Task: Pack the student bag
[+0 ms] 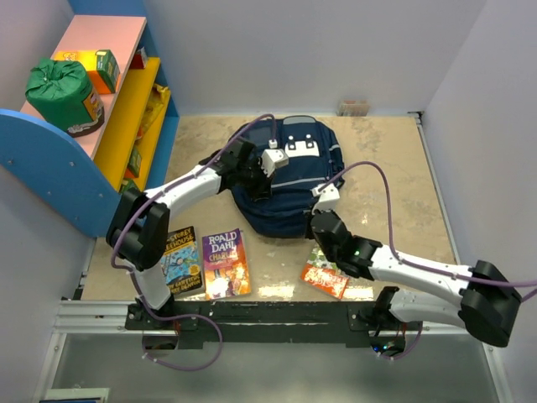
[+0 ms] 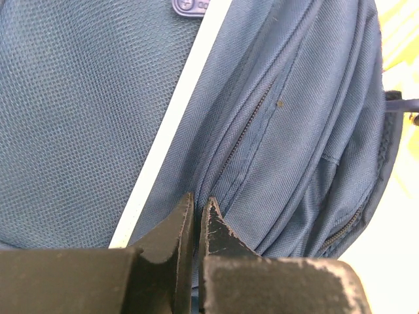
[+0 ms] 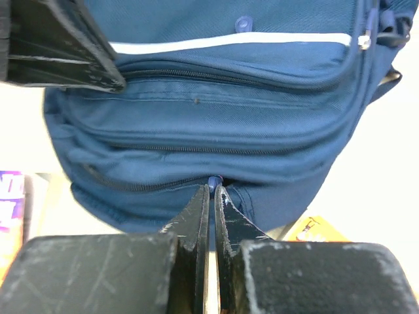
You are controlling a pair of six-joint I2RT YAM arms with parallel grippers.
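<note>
The navy backpack (image 1: pixel 298 172) lies flat in the middle of the table, with zippers and a white stripe (image 2: pixel 170 124) visible close up. My left gripper is shut on the bag's fabric beside a zipper. My right gripper is shut at the bag's lower front near a zipper, with a small bit of blue at its fingertips, likely a zipper pull or fabric. Books lie below the bag: a treehouse book (image 1: pixel 178 260), a Roald Dahl book (image 1: pixel 225 264) and a red book (image 1: pixel 325 277), partly under the right arm.
A shelf unit (image 1: pixel 126 126) at the left holds a green bag (image 1: pixel 63 96) and boxes. Bare table lies right of the backpack, with walls beyond.
</note>
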